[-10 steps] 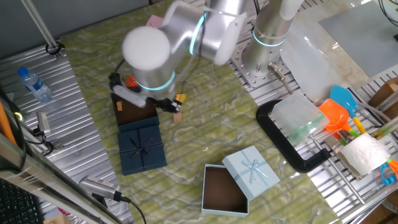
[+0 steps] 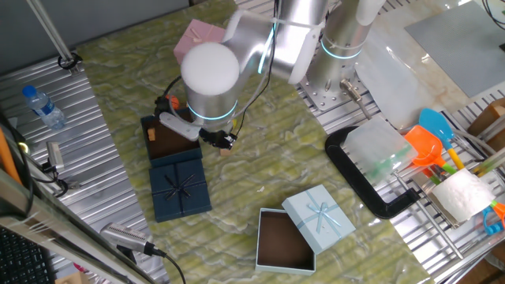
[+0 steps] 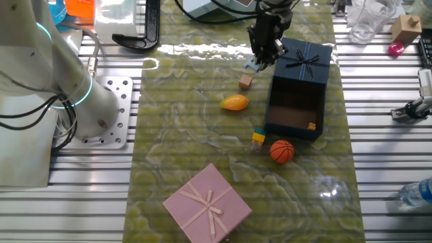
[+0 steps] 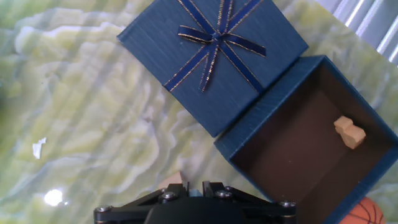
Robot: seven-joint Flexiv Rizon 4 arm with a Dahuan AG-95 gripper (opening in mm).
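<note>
My gripper points down above the cloth, its fingers close together. A small light blue piece (image 4: pixel 196 193) shows between the fingertips in the wrist view; the same pale piece (image 3: pixel 251 65) appears at the fingertips in exterior view 2. Its shape is mostly hidden. Just past the fingers a small wooden block (image 4: pixel 170 180) lies on the cloth, partly covered by them. The open dark blue box (image 3: pixel 295 108) holds one small wooden piece (image 4: pixel 350 132). Its bowed lid (image 4: pixel 199 62) lies against the box's edge.
A yellow-orange fruit (image 3: pixel 235 102), a yellow-green block (image 3: pixel 258 139) and a toy basketball (image 3: pixel 281 152) lie near the dark box. A pink box (image 3: pixel 207 204) stands apart. The light blue box (image 2: pixel 286 241) is open, its lid (image 2: pixel 319 218) leaning on it. Cloth between is clear.
The arm has shifted right in exterior view 1, away from the dark box. My gripper now covers more of the yellow thing and wooden block there. Boxes have not moved.
</note>
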